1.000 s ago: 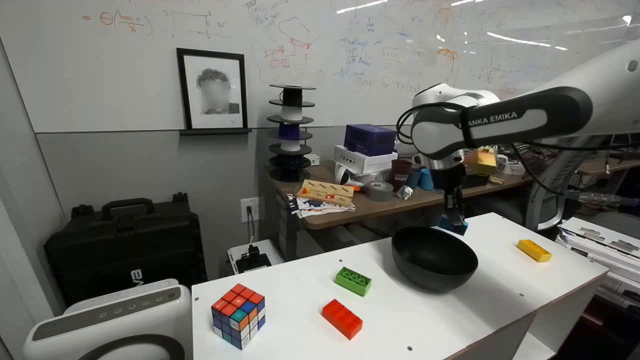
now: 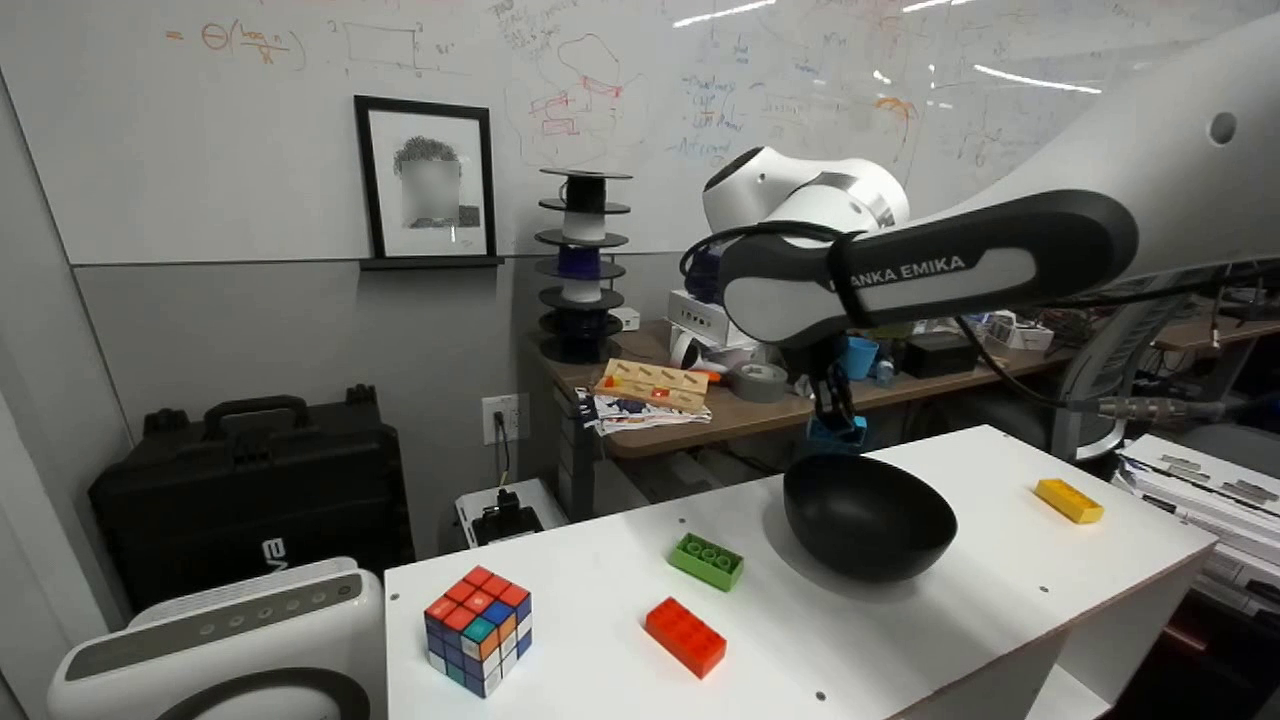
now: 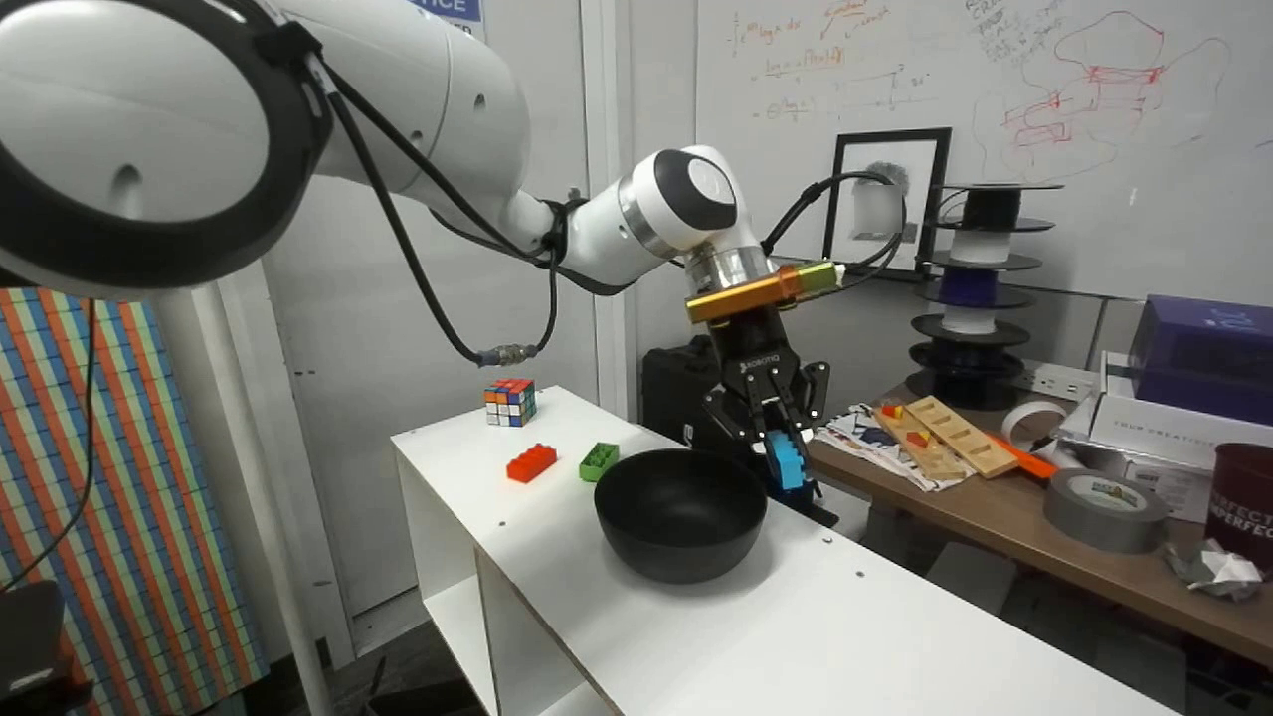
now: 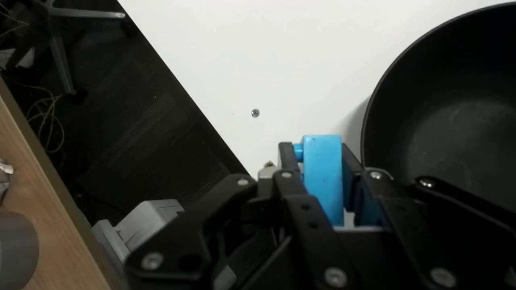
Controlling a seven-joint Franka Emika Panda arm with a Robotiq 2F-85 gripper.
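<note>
My gripper is shut on a blue block (image 4: 323,176), which sits between the two fingers. In the second exterior view the blue block (image 3: 785,460) hangs at the far rim side of the black bowl (image 3: 680,525), raised above the table's back edge. The wrist view has the bowl (image 4: 464,125) to the right of the block, not beneath it. From the first exterior view the gripper (image 2: 836,426) appears behind the bowl (image 2: 870,522), with the block partly visible there. The bowl's interior looks empty in the part that shows.
On the white table (image 2: 768,672) lie a green block (image 2: 708,562), a red block (image 2: 685,637), a Rubik's cube (image 2: 479,629) and, beyond the bowl, a yellow block (image 2: 1069,500). Behind a gap stands a wooden desk (image 3: 955,513) with tape and boxes.
In the first exterior view, the arm and gripper have moved left and somewhat up, carrying the blue block along behind the bowl. The bowl and the blocks on the table have stayed put.
</note>
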